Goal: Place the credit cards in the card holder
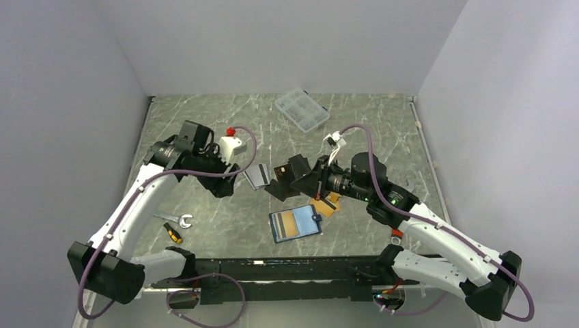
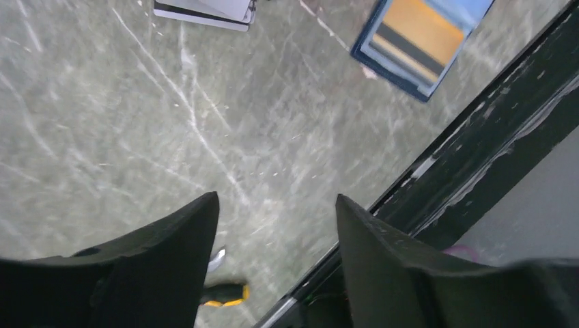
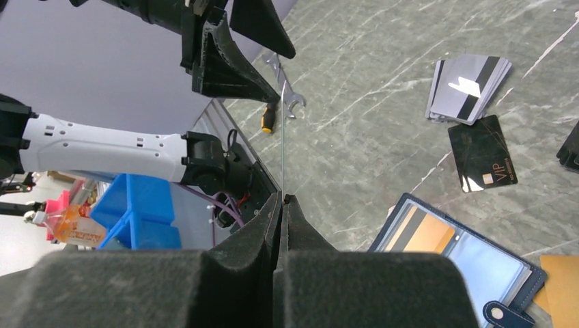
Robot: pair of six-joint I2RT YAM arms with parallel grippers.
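My right gripper is shut on a black credit card (image 3: 283,150), seen edge-on as a thin line in the right wrist view; from above, this card (image 1: 282,173) is raised over the table. Off to the left, my left gripper stands open and empty above bare table. The open card holder (image 1: 298,212) lies flat near the front, a gold card (image 1: 287,223) and striped edges in its left side, its blue right side (image 3: 481,270) showing. A stack of silver cards (image 3: 470,89) and a black VIP card (image 3: 483,154) lie behind it.
More black cards (image 1: 299,165) and gold cards (image 1: 325,206) lie partly under the right arm. At the back sits a clear plastic box (image 1: 302,110). A wrench (image 1: 179,220) and a screwdriver (image 1: 173,233) are at front left. Between these tools and the holder the table is clear.
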